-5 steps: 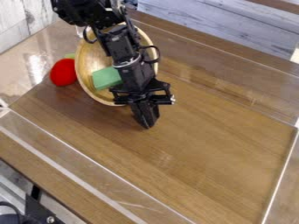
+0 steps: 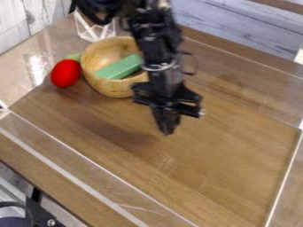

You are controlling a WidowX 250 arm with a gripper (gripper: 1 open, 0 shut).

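Note:
My black gripper (image 2: 167, 117) hangs over the wooden table (image 2: 213, 173), just in front of and right of a round wooden bowl (image 2: 104, 84). It is slightly blurred, and nothing shows held at its tip; it is shut. A green block (image 2: 119, 68) lies in the bowl. A red tomato-like object (image 2: 66, 73) with a green top sits left of the bowl.
A white wire holder (image 2: 97, 27) stands at the back left, behind the bowl. The front and right of the table are clear. Pale walls border the back and left, and cables hang at the lower left.
The gripper has moved right from its earlier place, where it overlapped more of the bowl, uncovering more of the bowl and the green block.

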